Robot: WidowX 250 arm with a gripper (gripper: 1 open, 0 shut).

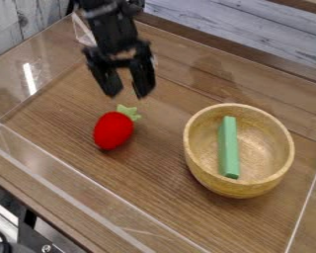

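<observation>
The black gripper (115,71) hangs from the top of the view, raised behind and above a red object with a green top (114,128), likely a strawberry, which lies on the wooden table (147,208) left of centre. The gripper is open, with nothing between its fingers, and is apart from the red object.
A yellow bowl (253,168) holding a long green stick (228,148) sits at the right. The table is clear at the left, at the front and at the back right.
</observation>
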